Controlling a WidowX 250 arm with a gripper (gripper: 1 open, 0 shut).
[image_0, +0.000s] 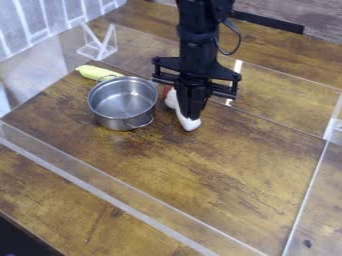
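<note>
My black gripper (195, 100) reaches down from the top centre, its fingertips low over a white elongated object (189, 121) lying on the wooden table, which it partly hides. The gripper looks shut, with nothing visible between its fingers. A steel pot (122, 100) stands just left of the white object. A small orange-brown item, partly hidden, shows between them.
A pale yellow object (98, 73) lies behind the pot. A white wire-like item (98, 42) sits at the upper left. The front and right of the table (241, 190) are clear. Transparent panels edge the workspace.
</note>
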